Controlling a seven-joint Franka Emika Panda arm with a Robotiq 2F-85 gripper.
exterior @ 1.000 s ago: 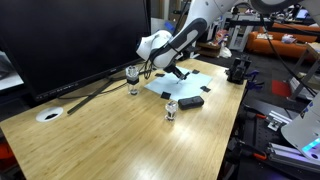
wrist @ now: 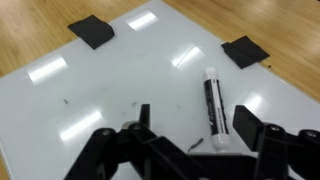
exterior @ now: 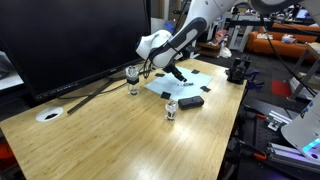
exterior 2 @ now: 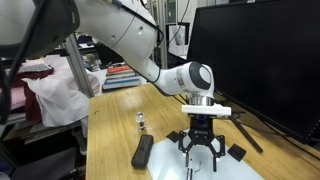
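Observation:
A slim marker (wrist: 216,108), white at both ends with a dark middle, lies on the white board (wrist: 85,90). My gripper is open, its fingers spread wide with nothing held. In the wrist view the marker appears between the fingertips, closer to the right one. How high the fingers are above it is hard to judge. Exterior view 2 has the gripper (exterior 2: 201,153) over the board (exterior 2: 225,171), with the marker (exterior 2: 189,171) at the bottom of the picture.
Dark squares (wrist: 91,31) mark the board's edges. Beside the board rest a black oblong object (exterior: 191,102) and a small canister (exterior: 171,110). Another canister (exterior: 132,80) stands near the black screen (exterior: 75,50). The wooden table (exterior: 95,145) is largely clear toward the left.
The arm has shifted only slightly over the board. The objects on the table look unmoved.

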